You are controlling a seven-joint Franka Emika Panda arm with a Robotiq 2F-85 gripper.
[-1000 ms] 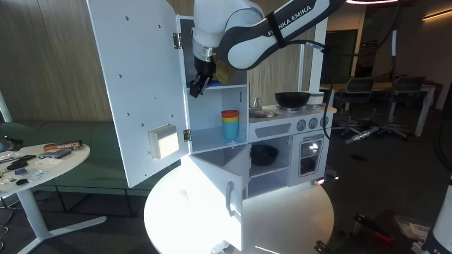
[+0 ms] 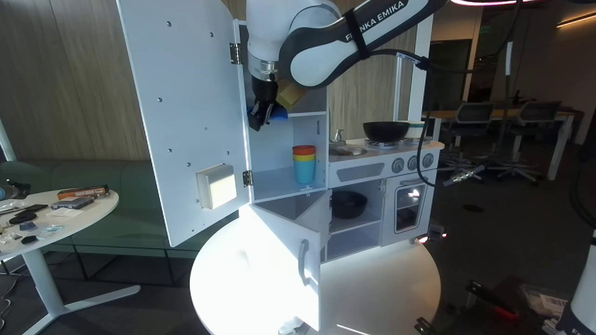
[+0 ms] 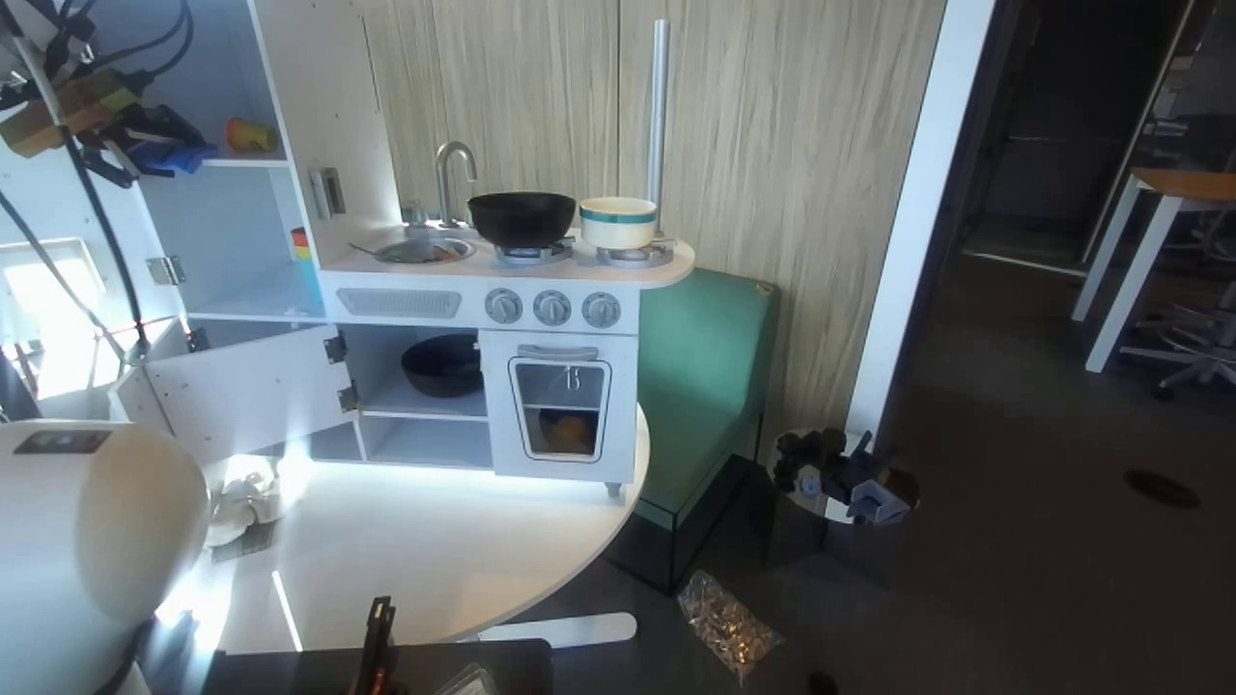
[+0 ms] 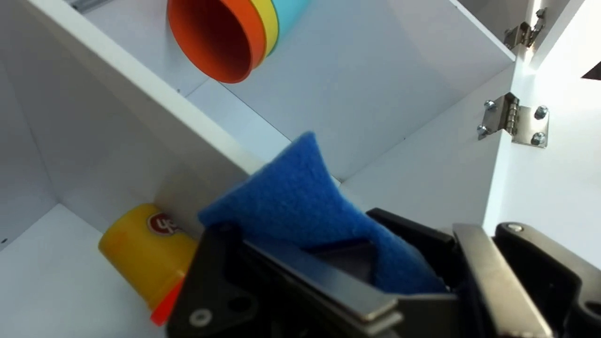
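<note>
A piece of blue felt-like cloth (image 4: 298, 191) sits at my gripper in the wrist view, one corner sticking up past the fingers. The fingers are shut on the cloth, though the exact pinch is partly hidden behind the dark finger parts. In exterior view 1, the gripper (image 2: 260, 118) is at the open front of the tall cabinet, near its middle shelf (image 2: 306, 114), with the blue cloth (image 2: 279, 114) beside it. From the other side, exterior view 2 shows the cloth (image 3: 172, 157) against the gripper at the shelf edge.
On the upper shelf lies a yellow can (image 4: 147, 250) with a red lid, close to the gripper. Stacked cups (image 2: 304, 164) stand on the shelf below. The open cabinet door (image 2: 187, 106) borders the gripper's left. A black pan (image 2: 386, 131) rests on the stove.
The arm and gripper have shifted slightly left in exterior view 1. More of the blue cloth shows beside the fingers; earlier it appeared as a flat strip at the shelf edge.
</note>
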